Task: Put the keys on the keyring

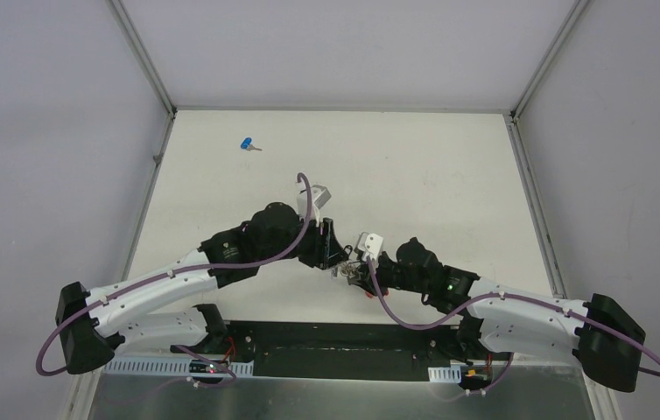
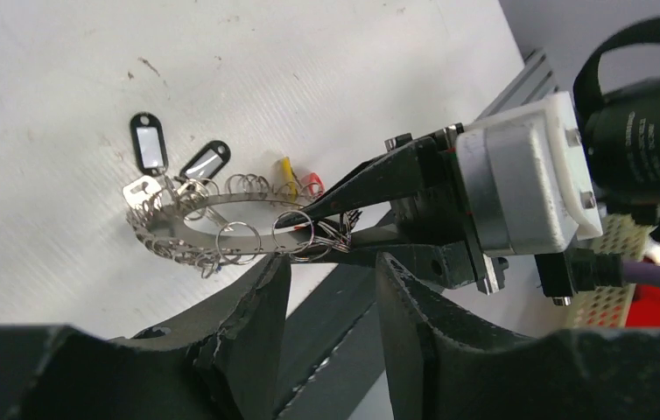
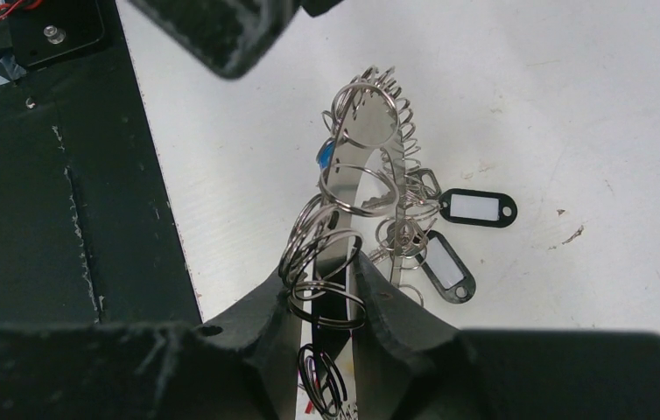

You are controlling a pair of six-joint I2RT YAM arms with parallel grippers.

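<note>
A metal strip keyring with many wire loops (image 2: 165, 223) is held by my right gripper at one end, among several loops. Two black key tags (image 3: 475, 206) with white labels hang at its far side, with metal keys at the loops. My left gripper is part open just above the ring, nothing visible between its fingers. A single key with a blue head (image 1: 248, 144) lies at the back left of the table.
The white table (image 1: 431, 166) is otherwise clear at the back and right. A dark front edge (image 3: 73, 201) runs close below both grippers. Yellow and red tags (image 2: 288, 173) show behind the ring.
</note>
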